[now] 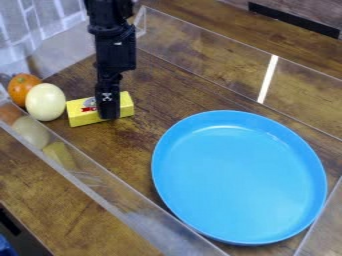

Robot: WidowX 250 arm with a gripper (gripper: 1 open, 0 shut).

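Note:
A yellow box (pixel 83 114) with a red and white label lies on the wooden surface at the left, beside a white egg-shaped object (pixel 46 101). My dark gripper (pixel 107 106) reaches down from the top onto the box, its fingers at the box's top. Whether they are shut on it cannot be told.
An orange object (pixel 23 85) sits behind the white one, and both are reflected with the box in a clear plastic barrier at the left edge. A large blue plate (pixel 238 176) fills the right. The middle back is open wood.

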